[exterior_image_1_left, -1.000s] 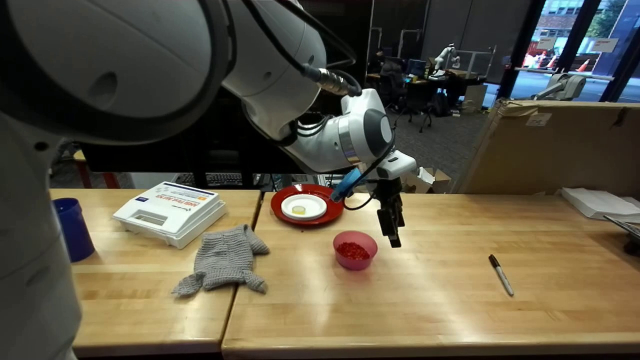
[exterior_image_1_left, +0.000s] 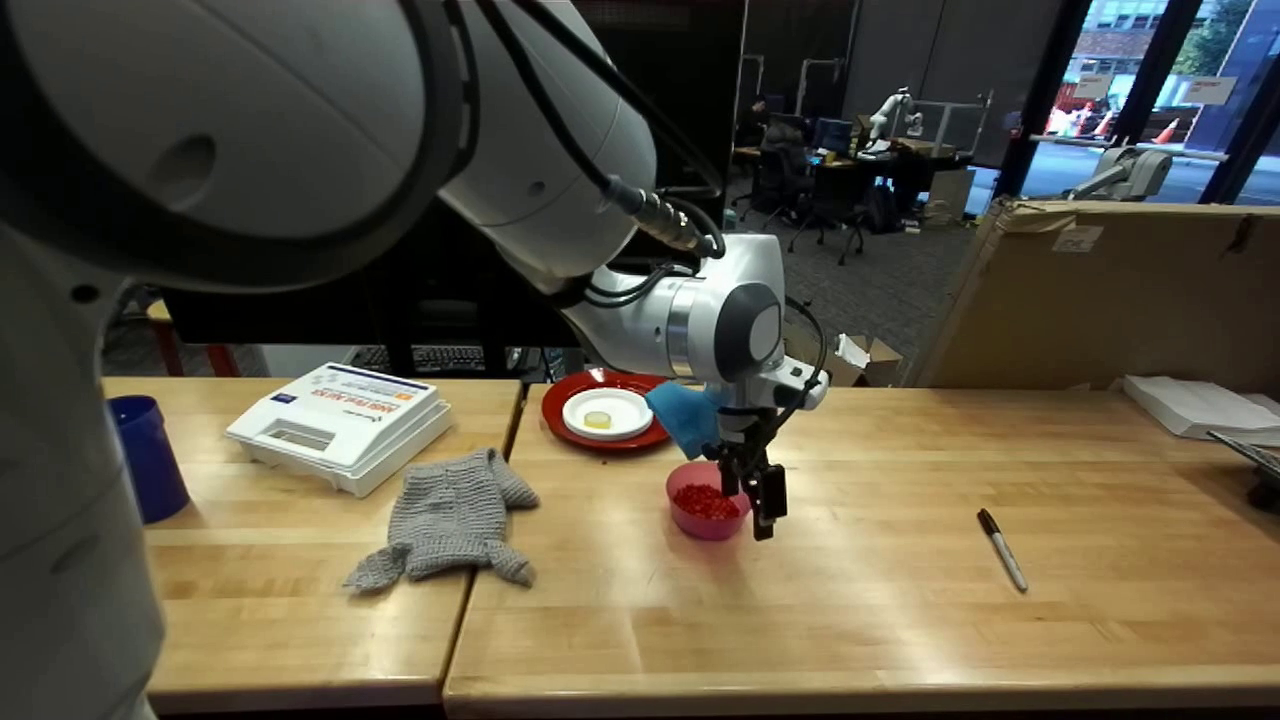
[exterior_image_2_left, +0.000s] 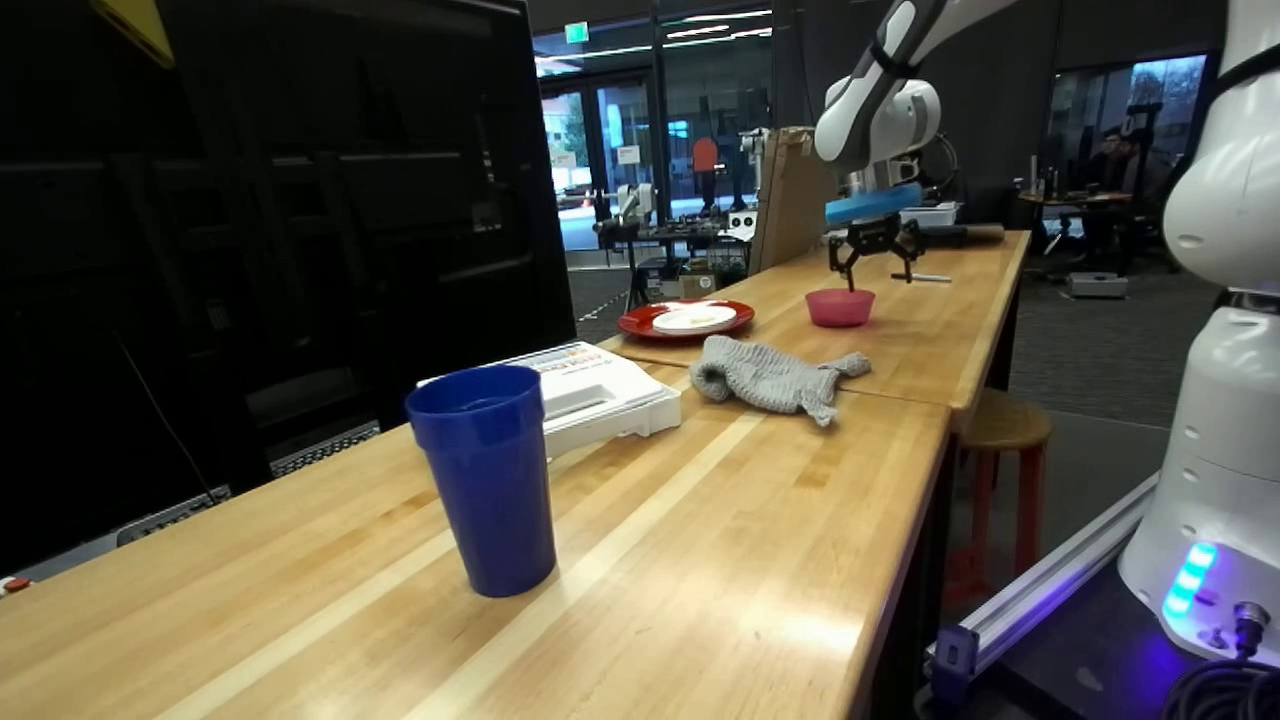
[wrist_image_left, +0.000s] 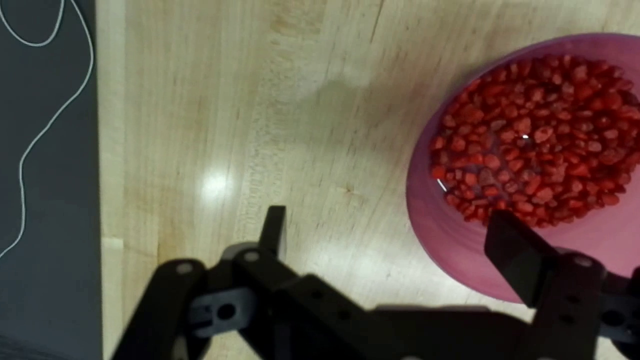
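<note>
A pink bowl (exterior_image_1_left: 679, 510) of small red pieces (wrist_image_left: 540, 138) rests on the wooden table. Over its right side in exterior view 1 hangs my gripper (exterior_image_1_left: 753, 510), open and pointing down. In the wrist view the gripper has its fingers spread wide: one finger (wrist_image_left: 273, 231) is above bare wood, the other lies over the near part of the bowl (wrist_image_left: 444, 252). The bowl's rim shows between them. From exterior view 2 the gripper (exterior_image_2_left: 879, 276) appears just above the bowl (exterior_image_2_left: 840, 308); whether a fingertip touches the rim I cannot tell.
Behind the bowl stands a red plate (exterior_image_1_left: 555, 408) with a white plate (exterior_image_1_left: 624, 402) on it. A grey knitted cloth (exterior_image_1_left: 450, 516), white case (exterior_image_1_left: 348, 414) and blue cup (exterior_image_2_left: 486, 480) are to the left. Right of the bowl, the table is clear except for a marker (exterior_image_1_left: 1003, 550) and some things at the far right end.
My gripper has come down and slightly left, turning about its axis, from beside and behind the bowl to over its right side. The bowl has stayed in place.
</note>
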